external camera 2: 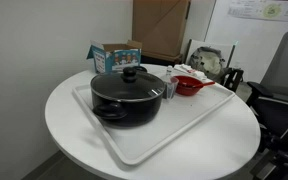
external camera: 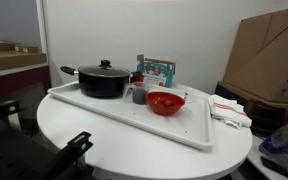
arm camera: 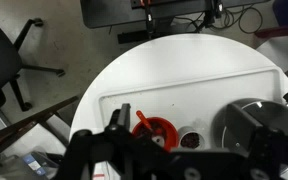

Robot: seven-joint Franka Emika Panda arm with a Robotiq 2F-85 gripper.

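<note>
A black pot [external camera: 103,83] with a lid on it stands at one end of the white tray [external camera: 189,128]. Toward the other end is a red bowl [external camera: 165,103], and a small clear cup [external camera: 139,94] stands between the two. From above, the wrist view shows the bowl [arm camera: 167,128] holding something red, the cup [arm camera: 191,138] with dark contents, and part of the pot [arm camera: 224,125]. My gripper is open over them, its dark fingers wide apart and nothing held. The fingers and gripper body hide parts of the bowl and pot.
The round white table [external camera 2: 79,148] has clear room around the tray. A blue and white box [external camera 2: 114,58] stands behind the pot, and a striped cloth [external camera: 230,110] lies by the table's edge. Chairs [arm camera: 22,55] stand around it.
</note>
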